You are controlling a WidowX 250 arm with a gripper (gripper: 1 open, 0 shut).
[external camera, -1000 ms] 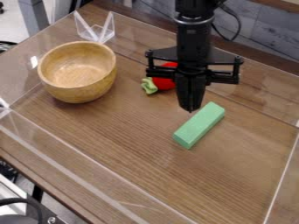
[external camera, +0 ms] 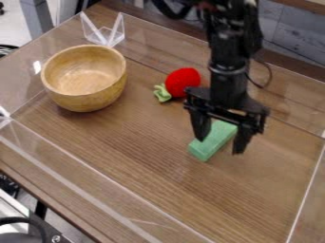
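Observation:
My gripper is open and lowered around a green rectangular block on the wooden table, its dark fingers on either side of the block and partly hiding it. Whether the fingers touch the block cannot be seen.
A red round object with a small green piece lies behind the block. A wooden bowl stands at the left. A clear plastic item is at the back left. The front of the table is clear.
My gripper has come down toward the table and over the green block, which it now partly hides.

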